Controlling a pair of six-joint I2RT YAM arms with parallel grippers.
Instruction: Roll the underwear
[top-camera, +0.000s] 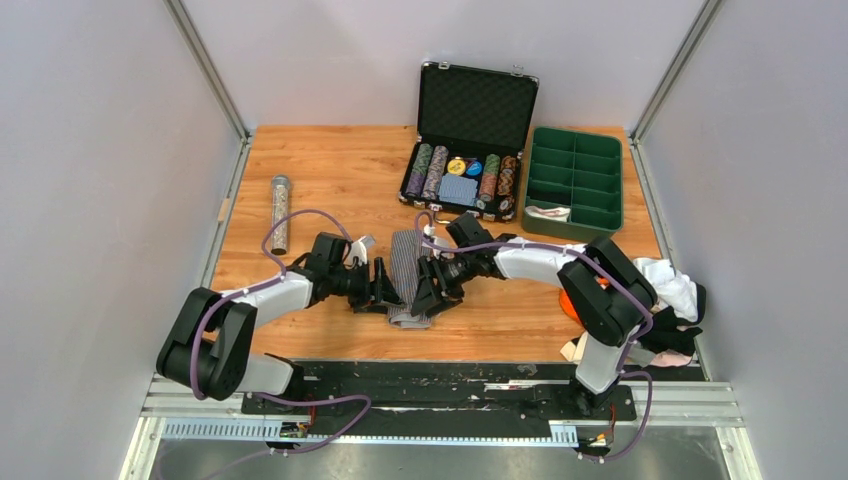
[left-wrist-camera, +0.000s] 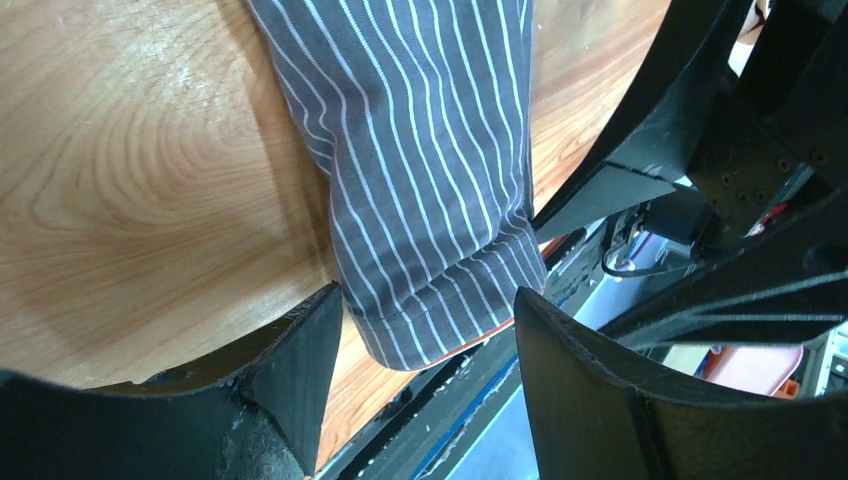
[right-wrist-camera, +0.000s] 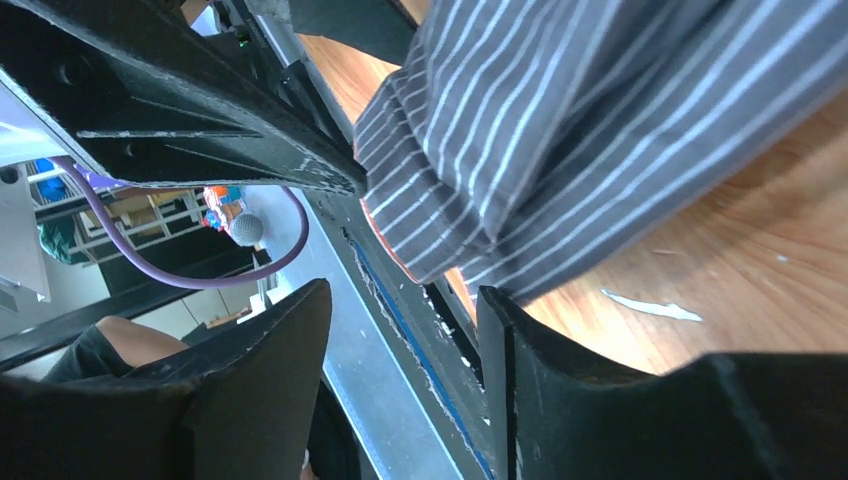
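Observation:
The grey underwear with white stripes (top-camera: 406, 262) lies as a long folded strip, its near end doubled over, close to the table's front edge. In the left wrist view that near end of the underwear (left-wrist-camera: 430, 300) shows between and beyond the fingers of my left gripper, which is part open at its left side. My right gripper stands open at the strip's right side, partly over it in the top view. The cloth (right-wrist-camera: 440, 200) looks wrinkled there, with one finger close to its lower edge. Whether either gripper touches the cloth is hard to tell.
An open chip case (top-camera: 478, 130) and a green divided box (top-camera: 540, 220) holding a white cloth stand at the back. A chip tube (top-camera: 280, 215) lies at left, a clothes pile (top-camera: 672, 300) at right. Bare wood lies left of the strip.

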